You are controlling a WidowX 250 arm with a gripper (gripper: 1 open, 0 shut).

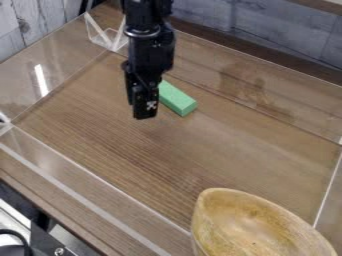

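The black robot gripper [142, 100] hangs over the wooden table [120, 170] in the upper middle of the camera view, its dark fingers pointing down and apart. It is open, just left of a small green block [175, 98] lying flat on the table. No object shows between the fingers.
A large pale yellow bowl [261, 225] sits at the bottom right. The middle and right of the table are otherwise clear. The table's edges show at the top left and bottom left, with small white items along the left side.
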